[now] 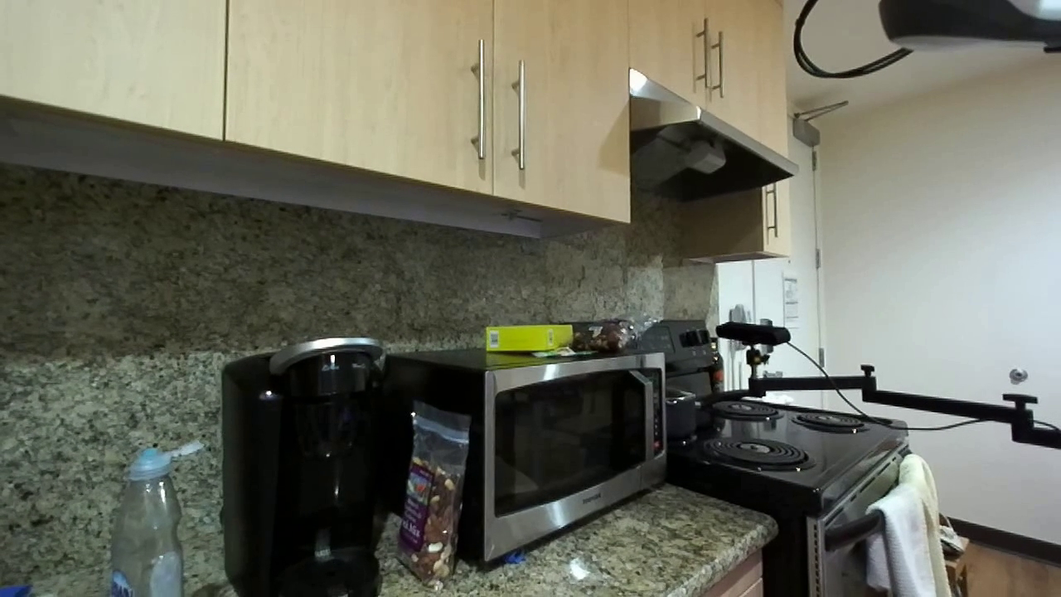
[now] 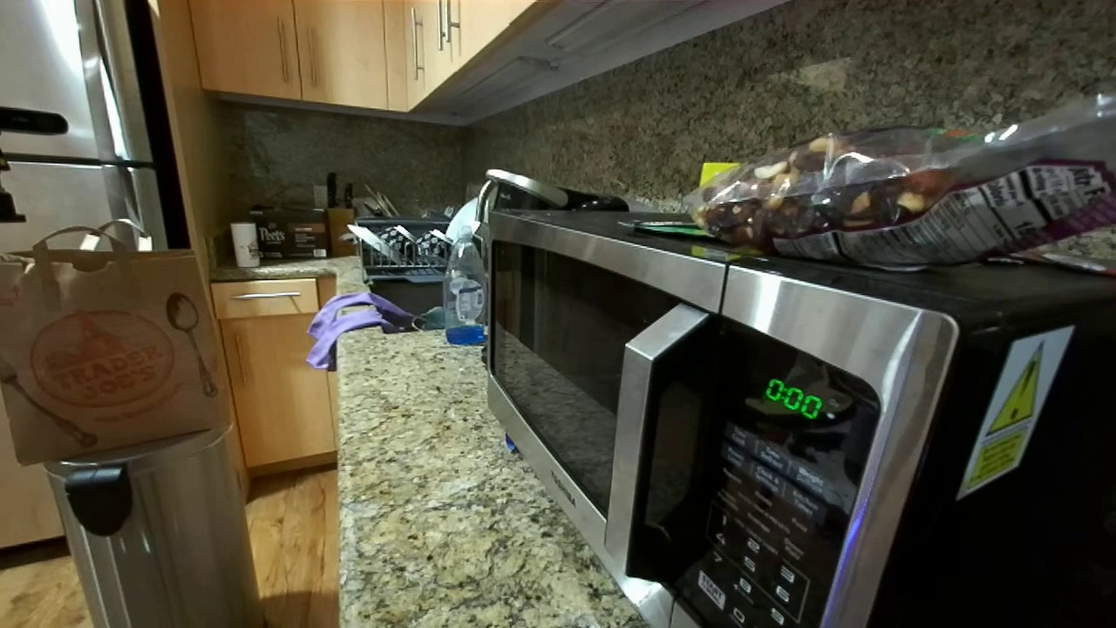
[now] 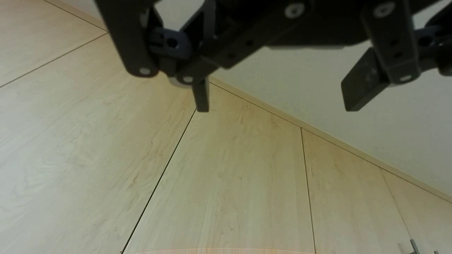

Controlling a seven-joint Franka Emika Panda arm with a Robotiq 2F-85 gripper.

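Observation:
In the wrist view my gripper stands open, its two fingers wide apart with nothing between them. Behind it are pale wooden cabinet doors (image 3: 245, 177) and a strip of ceiling. Exterior view 1 shows only a piece of the arm (image 1: 965, 25) at the top right corner; the fingers are out of that picture. Below the upper cabinets, a microwave (image 1: 572, 453) with its door closed stands on the granite counter. A nut bag (image 1: 433, 497) leans upright beside it. On its top lie a yellow-green box (image 1: 527, 338) and another nut bag (image 2: 837, 199).
A coffee maker (image 1: 303, 468) and a clear bottle (image 1: 147, 527) stand left of the microwave. The stove (image 1: 796, 438) is to its right, with a camera on a black boom (image 1: 895, 393) over it. The counter (image 2: 418, 492) is clear in front of the microwave.

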